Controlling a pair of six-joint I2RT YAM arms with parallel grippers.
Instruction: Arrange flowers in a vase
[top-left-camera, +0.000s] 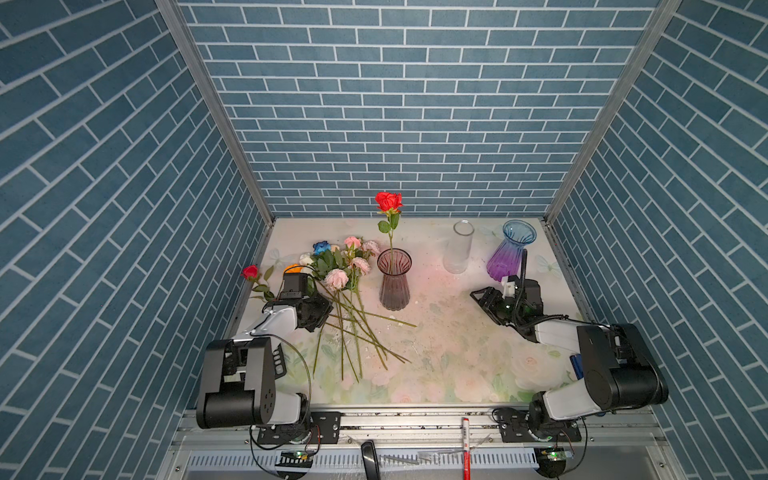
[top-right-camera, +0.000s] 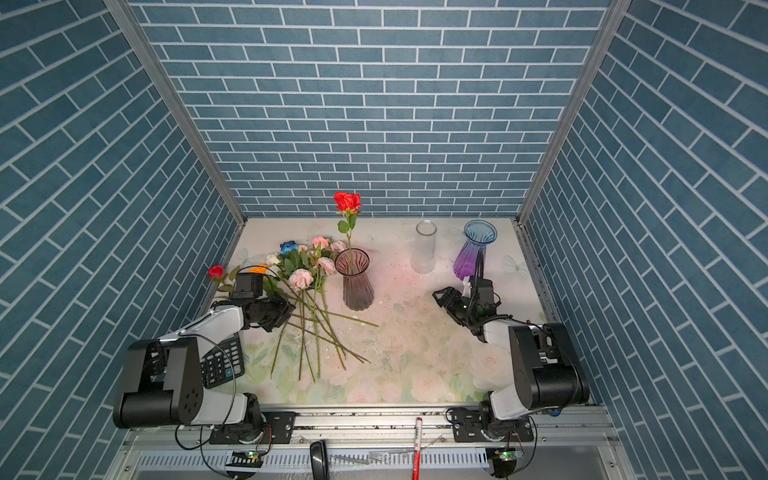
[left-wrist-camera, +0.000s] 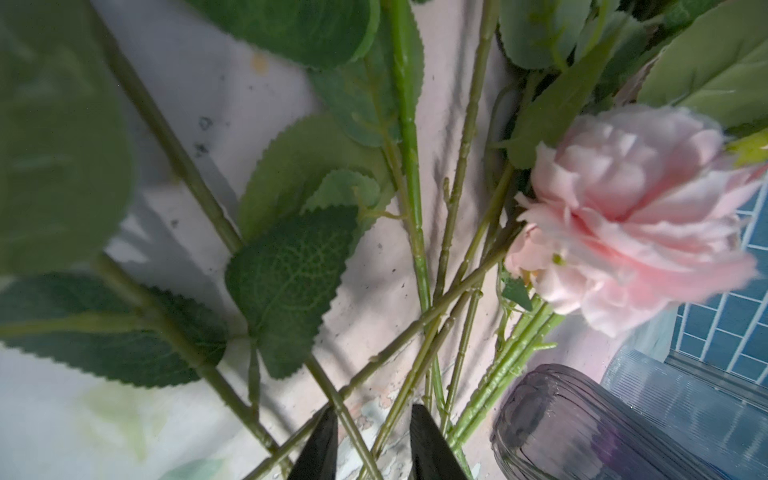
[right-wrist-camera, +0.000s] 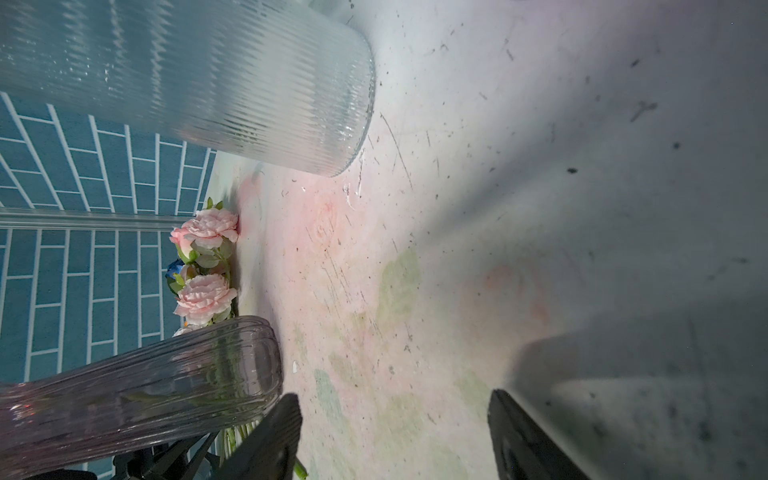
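Note:
A red rose (top-left-camera: 389, 201) stands upright in the smoky purple vase (top-left-camera: 394, 284) at the table's middle. Pink, blue, white, orange and red flowers (top-right-camera: 301, 278) lie left of it, long stems pointing forward and crossing. My left gripper is open just above these stems, a large pink bloom (left-wrist-camera: 632, 216) to its right in the left wrist view. My right gripper stands open near the table's right side, nothing between its fingers. Beside it are a clear ribbed glass (right-wrist-camera: 264, 88) and a blue-purple vase (top-left-camera: 508, 254) farther back.
A calculator (top-right-camera: 222, 364) lies under the left arm at the table's front left. The front middle and right of the table (top-left-camera: 464, 360) are mostly bare. Tiled walls enclose the back and sides.

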